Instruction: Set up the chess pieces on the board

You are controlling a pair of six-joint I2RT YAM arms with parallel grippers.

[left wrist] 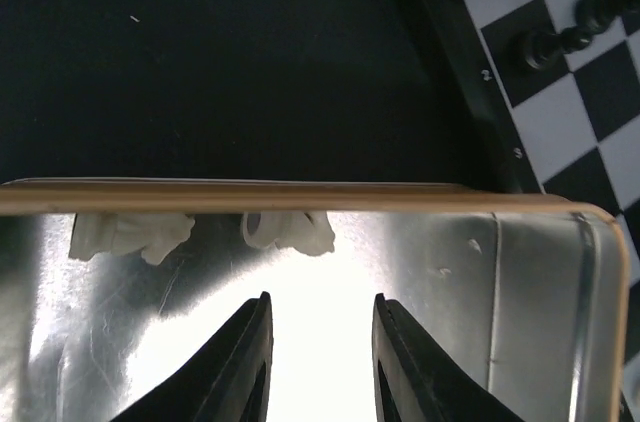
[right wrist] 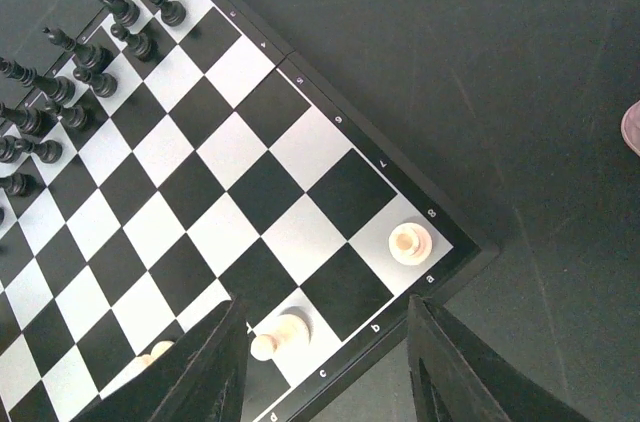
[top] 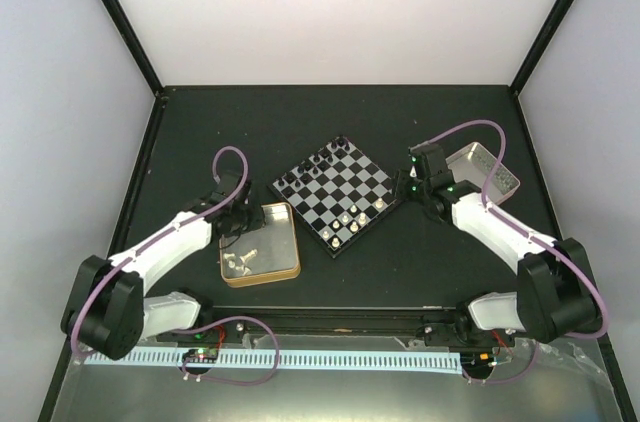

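Observation:
The chessboard (top: 340, 192) holds black pieces along its upper-left edge and several white pieces along its lower-right side, among them a white piece (right wrist: 410, 242) near the corner. My left gripper stands open over the gold-rimmed tray (left wrist: 530, 302), empty between its fingers; white pieces lie in it, including two (left wrist: 130, 235) (left wrist: 288, 232) by the far wall in the left wrist view. My right gripper is open above the board's right part, with a white piece (right wrist: 290, 337) visible just left of centre below it.
A second metal tray (top: 485, 167), apparently empty, sits at the right behind the right arm. Dark table (top: 260, 117) is clear at the back and in front of the board.

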